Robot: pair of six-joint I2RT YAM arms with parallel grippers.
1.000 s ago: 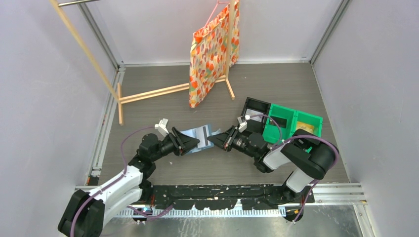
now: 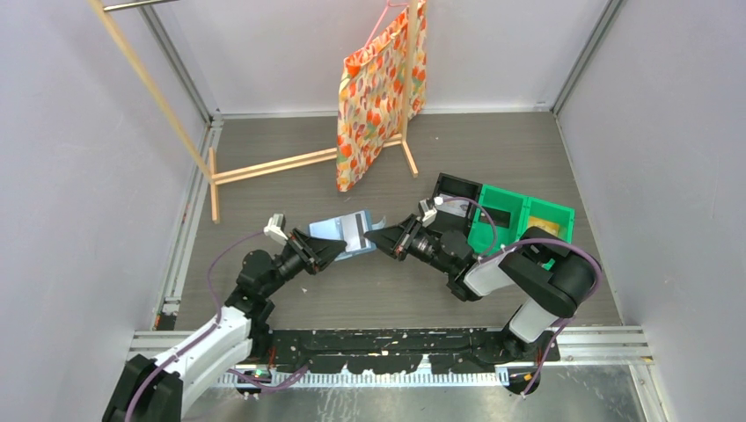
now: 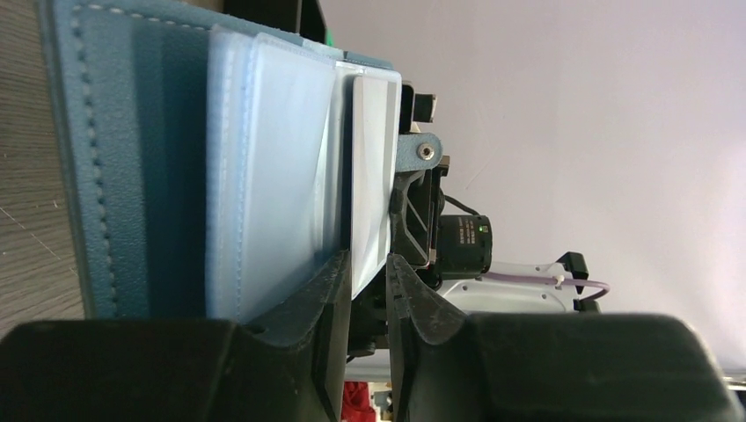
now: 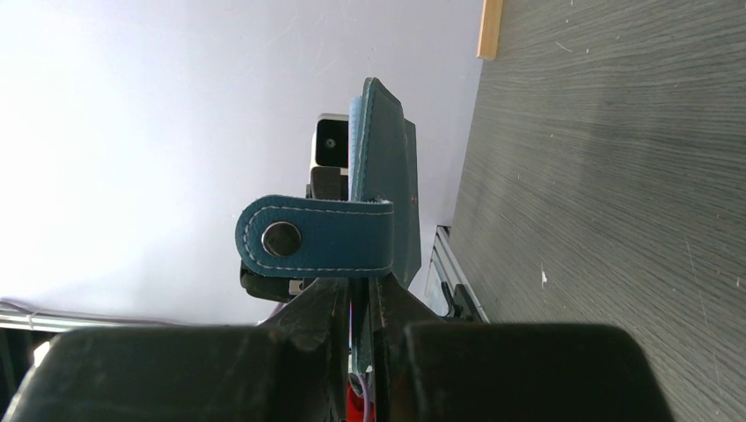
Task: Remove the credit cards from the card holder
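Note:
A light-blue card holder [image 2: 326,229] hangs opened between my two grippers. Out of one of its pockets sticks a whitish card [image 3: 373,167] with a dark stripe, seen from above as a pale panel [image 2: 353,230]. My left gripper is a little open at the holder's near edge. A narrow gap separates its fingers, the card's lower corner appearing behind that gap; whether they touch it I cannot tell. My right gripper is shut on the holder's edge, beside the blue snap strap [image 4: 330,236].
To the right stand a black tray [image 2: 454,186] and green bins [image 2: 502,195] with some flat items inside. Behind the grippers, a patterned cloth bag [image 2: 374,110] hangs on a wooden stand [image 2: 273,167]. Bare table lies between.
Both grippers and the card holder have shifted slightly left; my left gripper moved a bit more than the right. More of the striped card's panel shows from above.

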